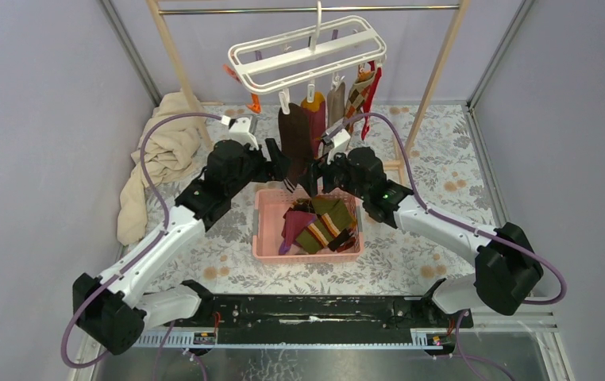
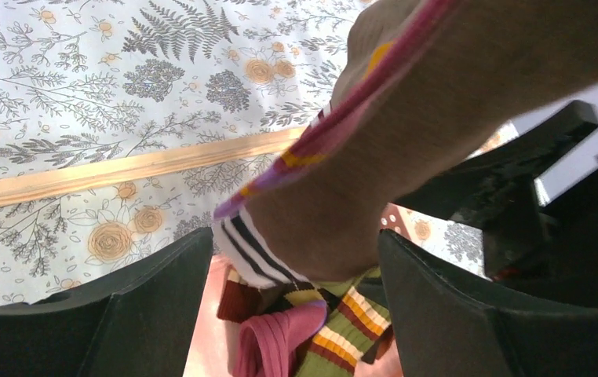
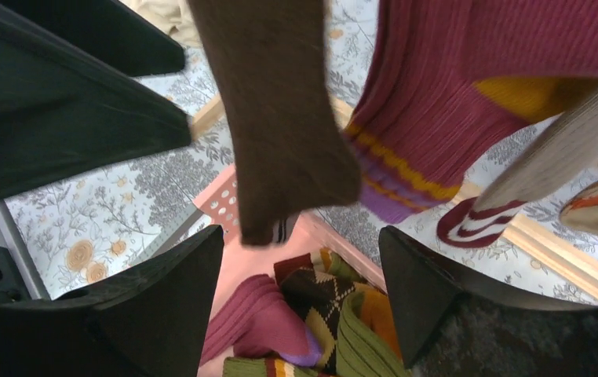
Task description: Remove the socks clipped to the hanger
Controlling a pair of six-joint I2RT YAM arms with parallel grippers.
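A white clip hanger (image 1: 307, 55) holds a row of socks at the top. A dark brown sock (image 1: 294, 139) dangles between my grippers, a burgundy sock (image 3: 484, 118) behind it. In the left wrist view the brown sock (image 2: 311, 228) with white stripes hangs over my left gripper, whose fingers are apart with nothing gripped. My right gripper is open, just below and around the brown sock's lower end, not closed on it. Grey, argyle and red socks hang further right.
A pink basket (image 1: 263, 238) below holds several removed socks. A cream cloth (image 1: 144, 190) lies at left; the wooden rack (image 1: 438, 59) frames the hanger.
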